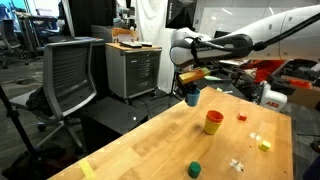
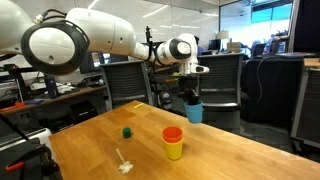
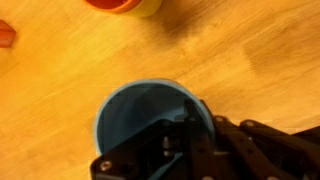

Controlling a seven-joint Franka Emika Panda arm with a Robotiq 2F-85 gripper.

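Observation:
A blue cup (image 2: pixel 195 110) hangs upright above the wooden table, with my gripper (image 2: pixel 189 99) shut on its rim. Looking down in the wrist view, the cup's open mouth (image 3: pixel 150 108) shows under the dark fingers, and it looks empty. Exterior view 1 has the same cup (image 1: pixel 192 98) just under the gripper (image 1: pixel 187 90). A yellow cup (image 2: pixel 174 149) with a red cup (image 2: pixel 173 133) nested in its top stands on the table, apart from the blue one. The blue cup's base does not touch the table.
A green object (image 1: pixel 194 170) and small white pieces (image 1: pixel 236 165) lie on the table (image 1: pixel 130 150). A yellow block (image 1: pixel 265 146) and a red block (image 1: pixel 242 117) are off to the side. Bare wood extends in front of the cups.

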